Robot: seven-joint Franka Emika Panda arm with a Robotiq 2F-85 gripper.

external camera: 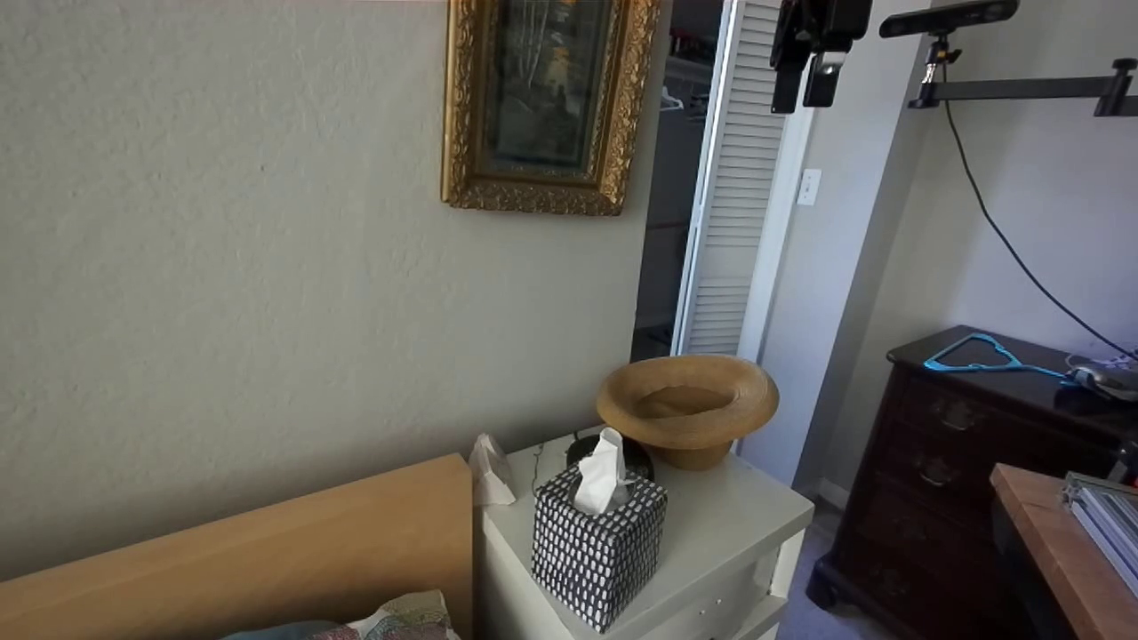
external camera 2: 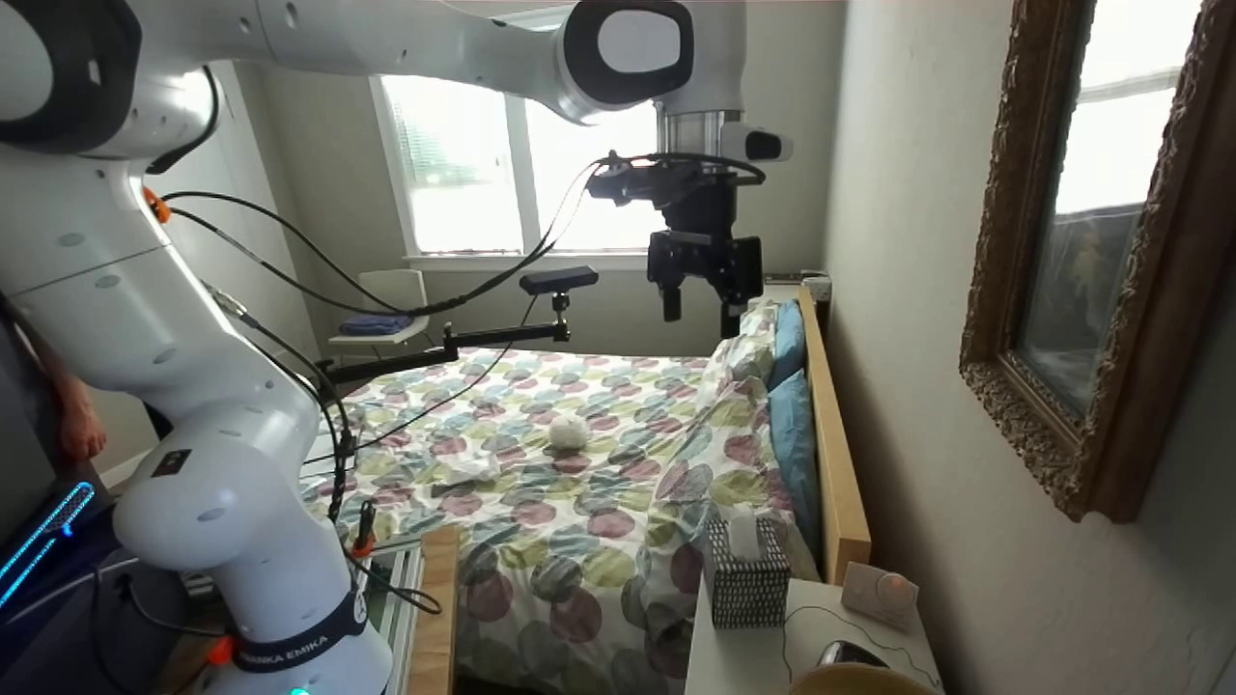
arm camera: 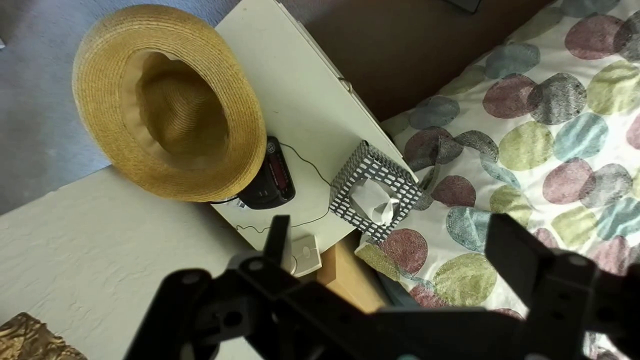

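My gripper [external camera 2: 702,315] hangs high over the bed side of the nightstand, fingers apart and nothing between them. In the wrist view its two dark fingers [arm camera: 276,241] frame the lower part of the picture. A black-and-white patterned tissue box [arm camera: 375,195], a white tissue [external camera: 603,473] sticking up from its top, stands on the white nightstand [external camera: 736,524] well below the gripper. Behind it on the same top, an upturned straw hat [arm camera: 180,108] rests with its opening upward. A black clock [arm camera: 271,180] lies partly under the hat's brim.
A pale pyramid-shaped object [external camera: 491,473] sits by the wall. The wooden headboard [external camera 2: 825,429] and bed [external camera 2: 603,510] adjoin the nightstand. A gold picture frame [external camera: 533,197] hangs on the wall. A camera arm [external camera 2: 452,347] reaches over the bed.
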